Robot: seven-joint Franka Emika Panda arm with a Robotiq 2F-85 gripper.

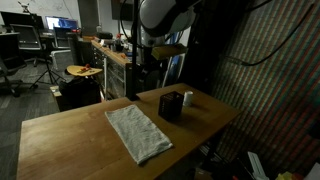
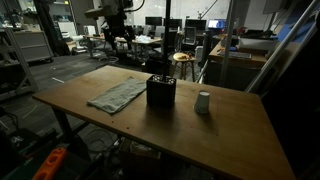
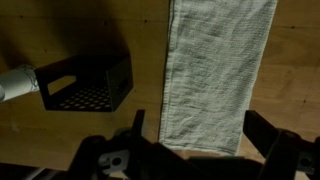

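A light grey cloth point(image 1: 139, 133) lies flat on the wooden table; the same cloth point(image 2: 118, 94) shows in exterior view 2. Beside it stands a black box point(image 1: 171, 106) with an open top, seen from above as a black basket point(image 3: 88, 83) in the wrist view. A pale cup point(image 2: 202, 102) is on the table past the box, and only part of the cup point(image 3: 15, 83) enters the wrist view. High over the table, my gripper is open with its fingers spread above the cloth's lower end. Nothing is between them.
Bare wooden table point(image 1: 60, 140) stretches to the left of the cloth in exterior view 1. In exterior view 2, the table's right part point(image 2: 235, 140) is clear. Behind stand office chairs, desks and a stool point(image 1: 84, 71); a corrugated wall point(image 1: 270, 90) rises at the right.
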